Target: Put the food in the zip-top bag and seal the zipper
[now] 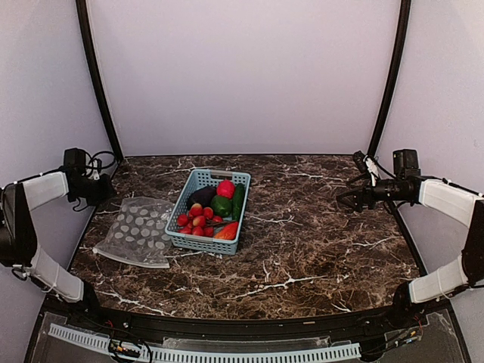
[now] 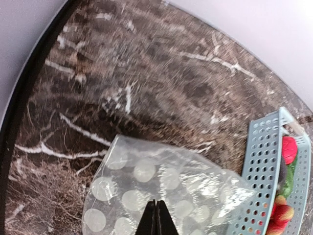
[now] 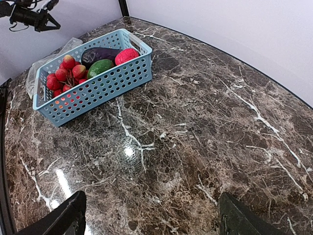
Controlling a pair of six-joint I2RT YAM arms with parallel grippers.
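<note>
A clear zip top bag (image 1: 136,233) with pale dots lies flat on the left of the table, its zipper edge toward the front. Right beside it stands a blue basket (image 1: 172,219) of food: red strawberries (image 1: 198,219), a dark eggplant (image 1: 201,197), a green avocado (image 1: 221,206), a red ball-shaped item (image 1: 225,189) and a cucumber (image 1: 238,201). My left gripper is shut above the bag's far left side, nothing showing between its fingers. Over at the right edge, my right gripper stands open and empty, well away from the basket.
Bare marbled table (image 1: 302,242) fills the middle and right. Pale walls (image 1: 249,83) with dark corner posts enclose the back and sides. A dark rail with white slotted strips (image 1: 249,354) runs along the front.
</note>
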